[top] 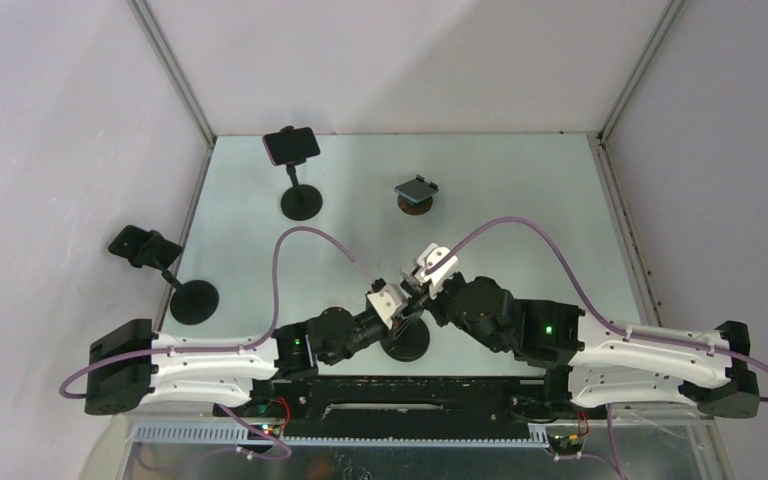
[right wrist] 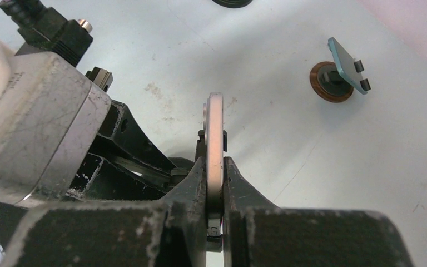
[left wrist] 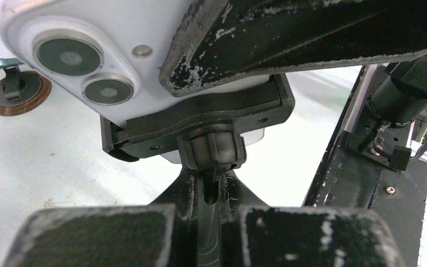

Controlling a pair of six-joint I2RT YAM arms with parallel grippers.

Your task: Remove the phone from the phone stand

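The white phone (left wrist: 150,72), its two camera lenses facing the left wrist view, sits in the black clamp (left wrist: 200,125) of its stand. In the right wrist view the phone (right wrist: 215,144) appears edge-on, with my right gripper shut on it, one finger at each face. My left gripper is shut on the stand's stem just under the clamp. From above, both grippers meet over the round black stand base (top: 408,342) and hide most of the phone. The clamp is still around the phone.
A stand with a dark phone (top: 291,146) is at the back left, another phone stand (top: 194,301) at the left edge. A small stand with a wooden-rimmed base (top: 415,205) holds a tilted device at the back middle. The table's right side is clear.
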